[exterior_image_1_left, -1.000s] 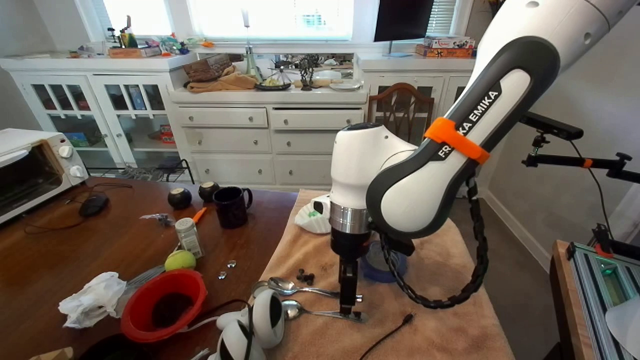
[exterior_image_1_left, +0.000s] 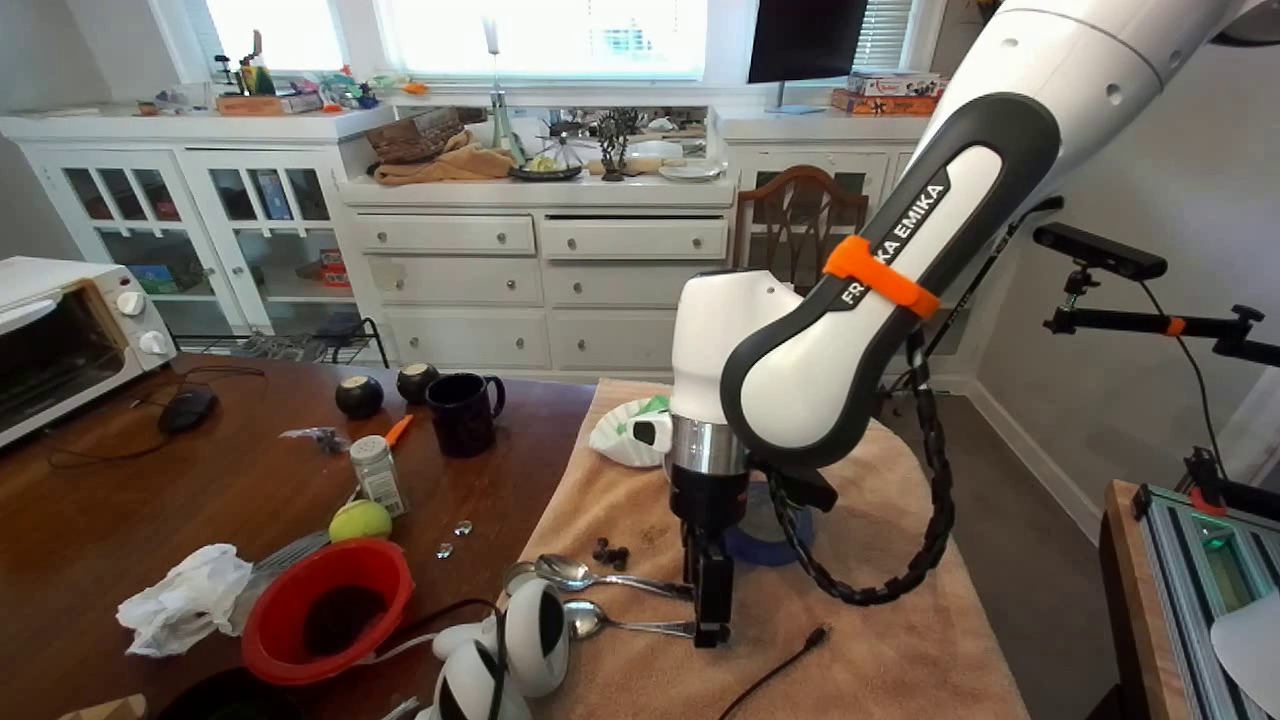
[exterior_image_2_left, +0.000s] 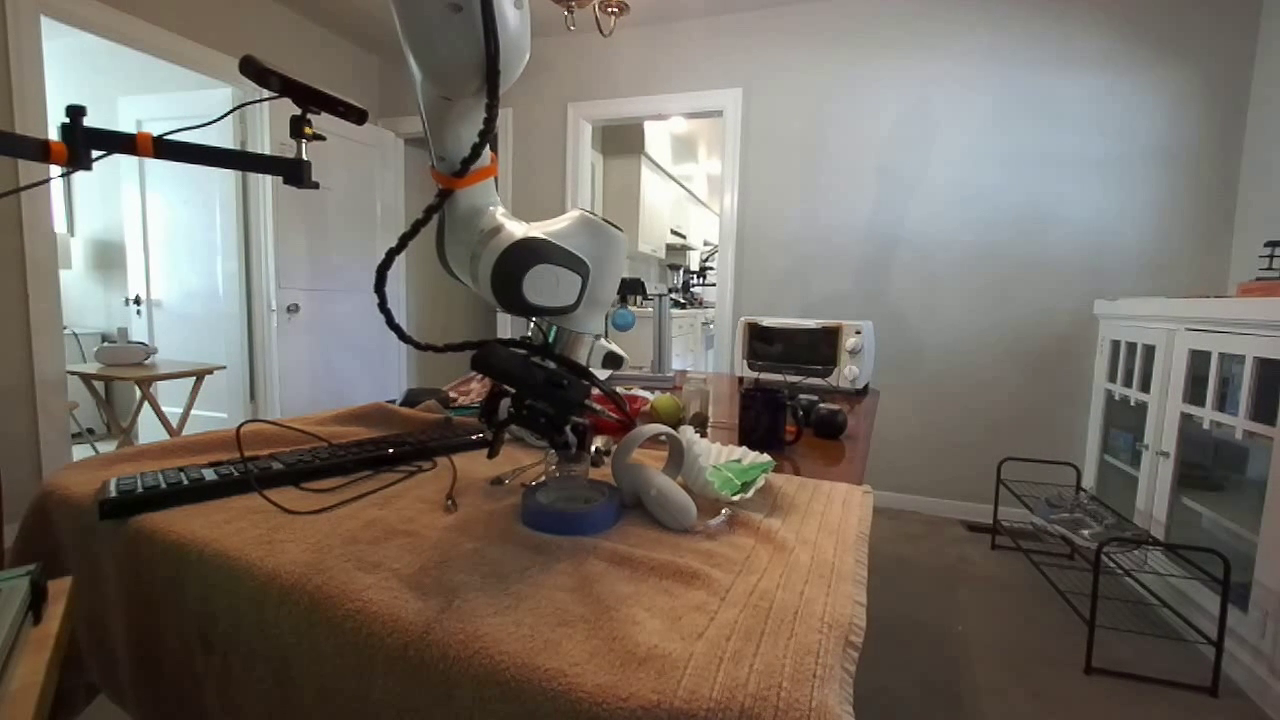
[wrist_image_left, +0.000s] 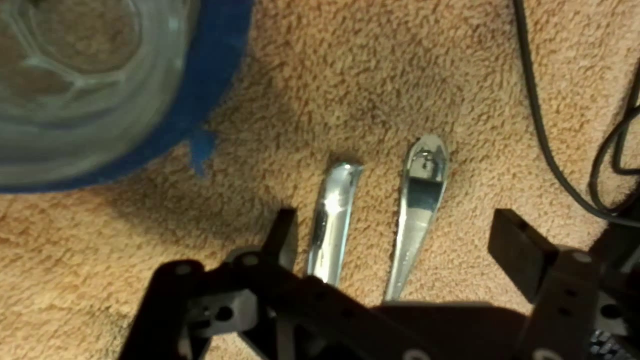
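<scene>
Two metal spoons lie side by side on the tan towel (exterior_image_1_left: 912, 648). In the wrist view the left spoon handle (wrist_image_left: 331, 219) is close to the left finger (wrist_image_left: 286, 239), and the right spoon handle (wrist_image_left: 420, 198) lies nearer the middle. My gripper is open and low over the towel, with both handles between its spread fingers. Neither finger visibly touches a handle. In exterior view 1 the gripper (exterior_image_1_left: 710, 636) covers the handle ends, while the far spoon's bowl (exterior_image_1_left: 566, 571) and the near spoon's bowl (exterior_image_1_left: 584, 618) show to its left.
A clear container (wrist_image_left: 138, 120) with a blue tape roll (wrist_image_left: 216, 60) is close beside the gripper. A black cable (exterior_image_1_left: 780, 678) lies to its right. White controllers (exterior_image_1_left: 534, 636), a red bowl (exterior_image_1_left: 288, 612) and a dark mug (exterior_image_1_left: 462, 414) stand to the left.
The gripper has shifted slightly right in exterior view 1 and sits a little lower, now hiding the ends of the spoon handles. The spoons have not visibly moved.
</scene>
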